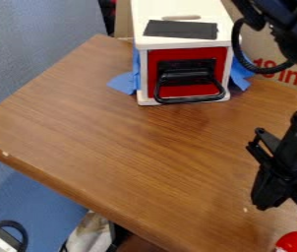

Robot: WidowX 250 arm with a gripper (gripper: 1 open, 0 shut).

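Note:
A black robot arm comes down the right side of the camera view, its gripper (277,175) low over the wooden tabletop, pointing down; whether it is open or shut is unclear. Below it, at the bottom right edge, a red round object (294,243) is partly cut off. At the back stands a white box (154,30) with a red front (164,57), a black handle (187,98) across that front and a dark pad on top.
Blue material (122,82) lies either side of the box, with cardboard (265,54) behind. The middle and left of the table (98,148) are clear. The table's left edge borders a grey-blue partition.

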